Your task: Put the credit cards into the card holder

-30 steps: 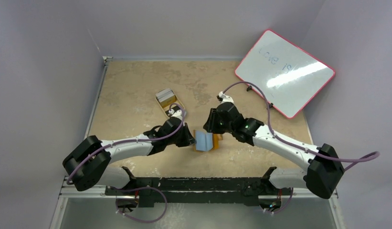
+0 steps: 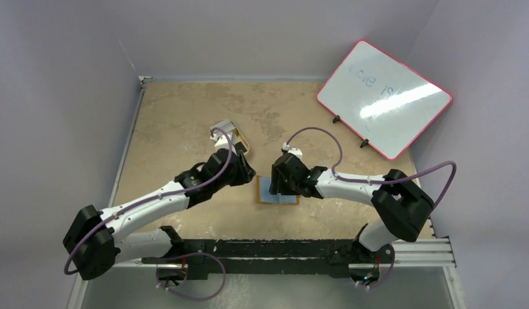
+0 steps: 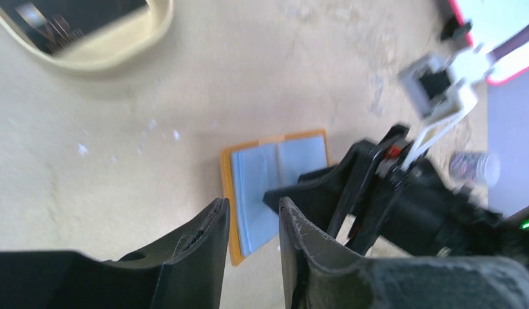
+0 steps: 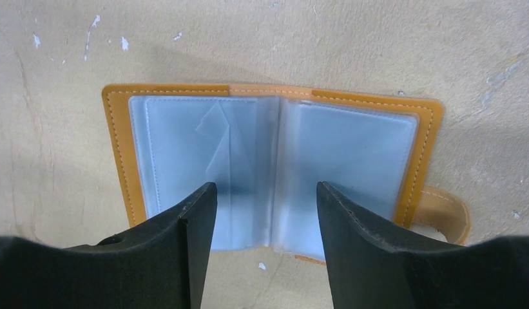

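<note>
The brown card holder (image 4: 435, 135) lies spread open on the table, its two blue clear sleeves (image 4: 358, 161) facing up in the right wrist view. Over it stands my right gripper, open, with no card between its fingers. My left gripper is partly open and empty, up and to the left of the holder (image 3: 229, 193). Part of a dark card (image 3: 81, 16) shows in the tray (image 3: 120, 55) at the upper left of the left wrist view. From above, light cards (image 2: 223, 125) are visible in that tray, partly behind the left arm.
A whiteboard (image 2: 384, 96) with a red frame leans at the back right, its clips (image 2: 365, 143) toward the table. The two grippers stand close together over the table's middle. The table's back left corner is clear.
My left gripper has drawn back from the holder's left edge, slightly left and up. The right arm has come down and left over the holder, whose right half now lies flatter.
</note>
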